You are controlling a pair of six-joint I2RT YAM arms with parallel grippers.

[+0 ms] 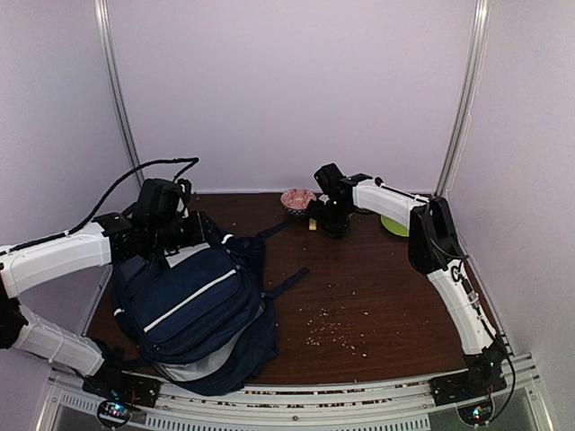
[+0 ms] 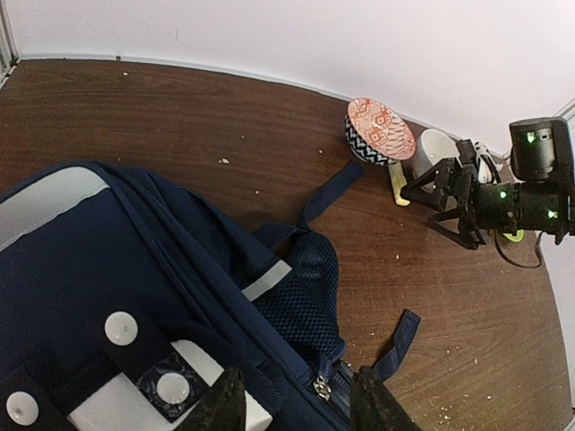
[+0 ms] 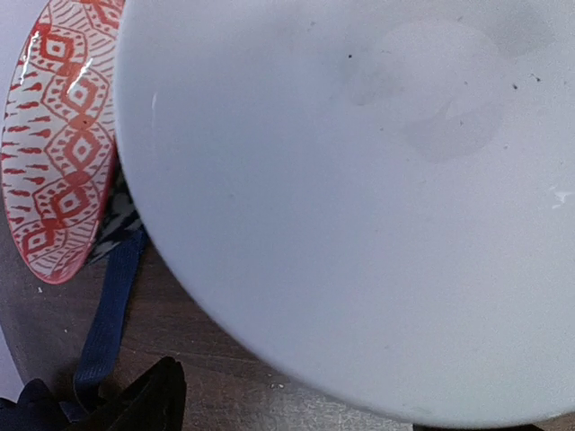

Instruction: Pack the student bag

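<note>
The navy student bag (image 1: 193,292) lies at the left of the table, its grey-white trim facing up. Over its upper part is my left gripper, open, the fingers apart above the bag's zipper edge. At the back wall my right gripper stands with spread fingers beside a white bowl. That bowl's pale surface (image 3: 359,215) fills most of the right wrist view, with one dark finger (image 3: 148,400) at the lower left; no grip on it shows. A red-patterned bowl (image 2: 382,127) tilts against the white bowl's left side.
A small yellow piece (image 2: 398,184) lies in front of the two bowls. A green item (image 1: 394,226) is behind the right arm. Loose crumbs (image 1: 332,332) dot the front middle; the table's right half (image 1: 395,305) is otherwise clear. Bag straps (image 1: 287,284) stretch rightward.
</note>
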